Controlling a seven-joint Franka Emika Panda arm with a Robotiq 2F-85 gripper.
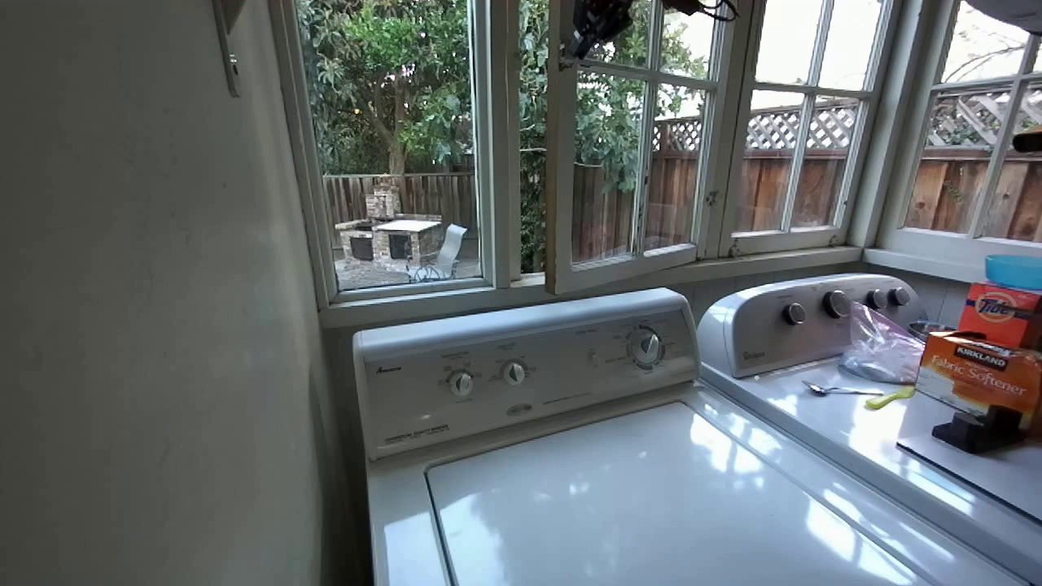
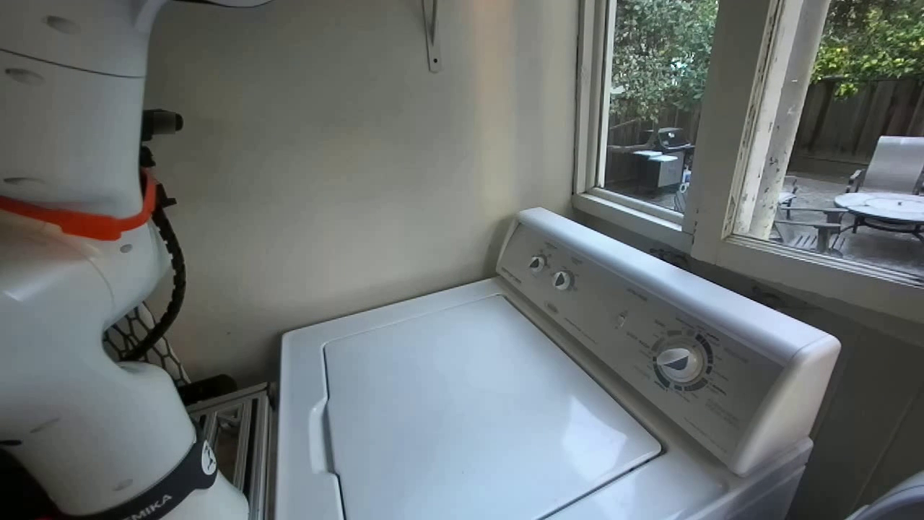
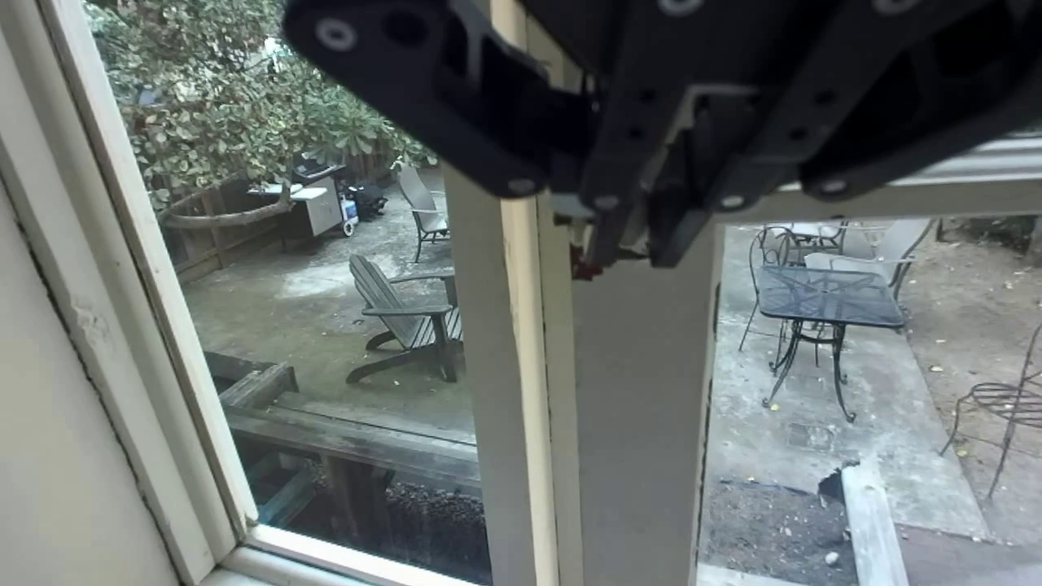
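Observation:
A casement window sash stands ajar above the washer, a small dark latch on its edge. At the top of exterior view 1 my dark gripper is beside that sash edge, near the latch. In the wrist view the gripper is in front of the sash, its fingers partly open with a narrow gap between them. A small reddish piece shows by the left fingertip; whether they touch, I cannot tell. No held object is visible. In exterior view 2 the gripper is out of frame.
Below the window stands a white washer with a raised control panel. A second machine on the right carries boxes, a plastic bag and a spoon. A wall bounds the left side.

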